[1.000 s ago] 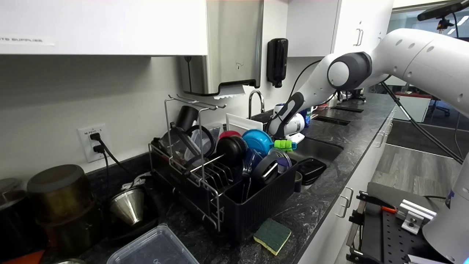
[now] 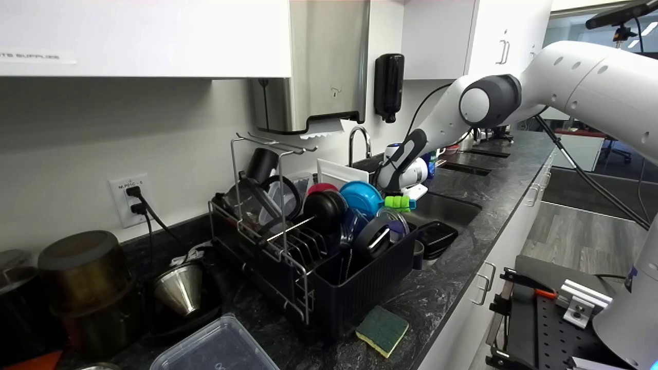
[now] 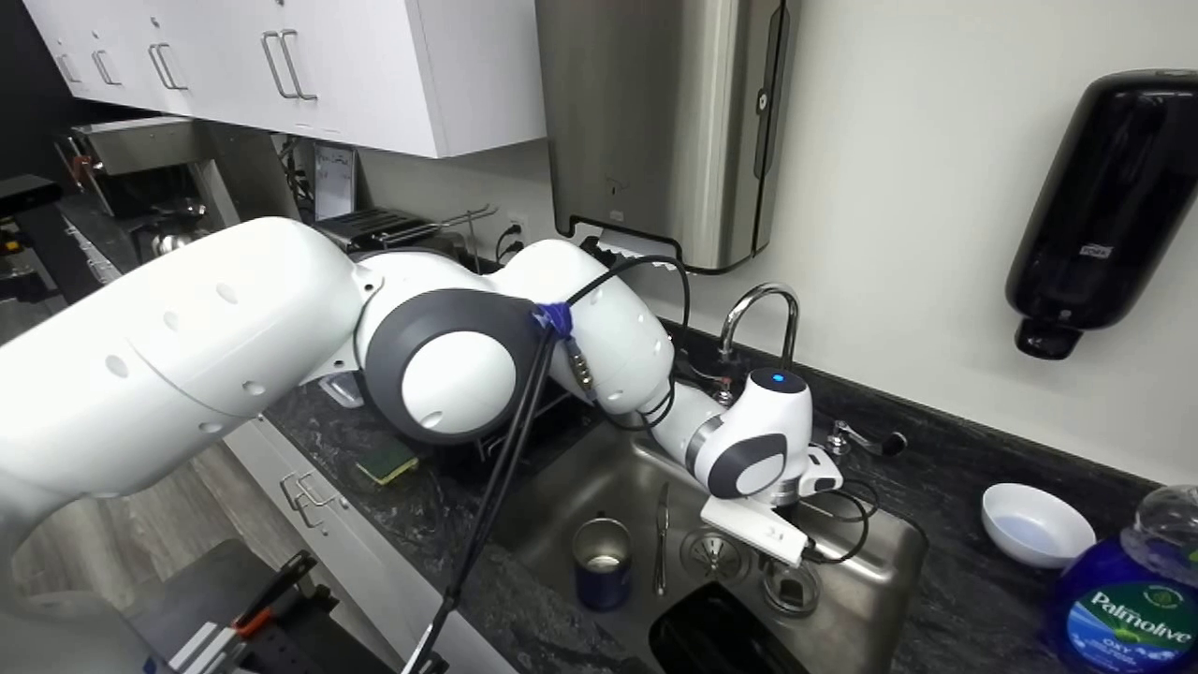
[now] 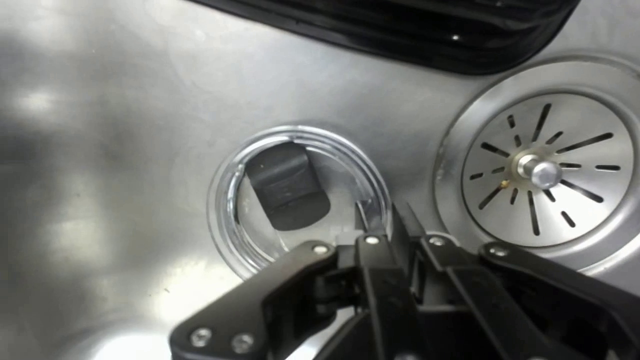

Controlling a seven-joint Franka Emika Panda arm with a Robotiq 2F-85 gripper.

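Note:
A round clear lid with a dark sliding tab (image 4: pixel 288 186) lies on the sink floor in the wrist view. My gripper is at the lid's right edge, its fingers brought close together on the rim; one dark finger (image 4: pixel 370 219) overlaps the inside of that rim. The exact contact is partly hidden by the fingers. In exterior view 2 the lid (image 3: pixel 792 589) shows just below the white wrist housing (image 3: pixel 754 526), which hides the fingertips. Exterior view 1 has the hand down by the sink, fingers out of sight.
Beside the lid are the drain strainer (image 4: pixel 535 172) and a black container (image 4: pixel 432 30). A blue mug (image 3: pixel 603 571) and a knife (image 3: pixel 662 541) are also in the sink. The faucet (image 3: pixel 764 294) rises behind; a loaded dish rack (image 2: pixel 370 277) stands nearby on the counter.

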